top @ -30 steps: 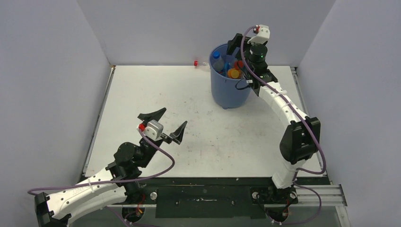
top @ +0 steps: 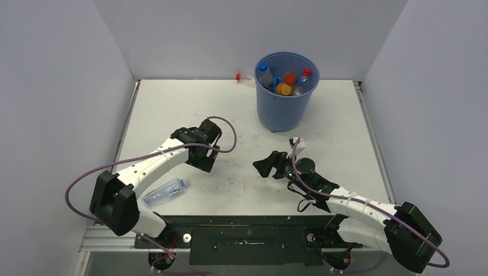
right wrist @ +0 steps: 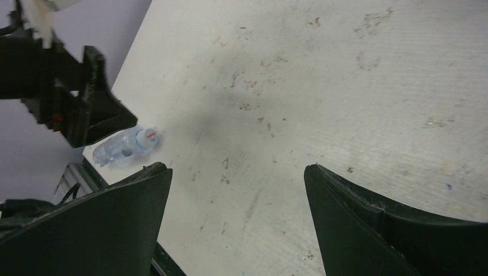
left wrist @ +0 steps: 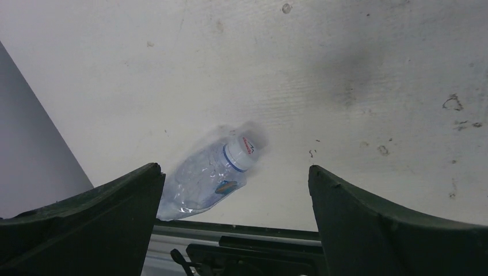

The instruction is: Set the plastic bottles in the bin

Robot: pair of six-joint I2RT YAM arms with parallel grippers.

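One clear plastic bottle [top: 164, 192] with a pale cap lies on its side at the table's front left. In the left wrist view, this bottle [left wrist: 198, 178] shows low and left of centre, beyond the fingers. My left gripper hangs over the table, open and empty. Above the middle of the table is my right gripper, also open; bare tabletop shows between its fingers. The blue bin [top: 282, 112] at the back holds several bottles with blue, red and orange caps. At the back edge, left of the bin, a red-capped bottle [top: 247, 77] is partly hidden.
White tabletop [top: 230, 192] is bare between the two arms and around most of the bin. Grey walls [top: 247, 34] enclose the back and sides. Both arms reach in from the front, the left one passing close to the lying bottle.
My right arm has come from over the bin forward to mid-table. The left arm has swung, its elbow now further right and its gripper turned, uncovering the bottle at front left.
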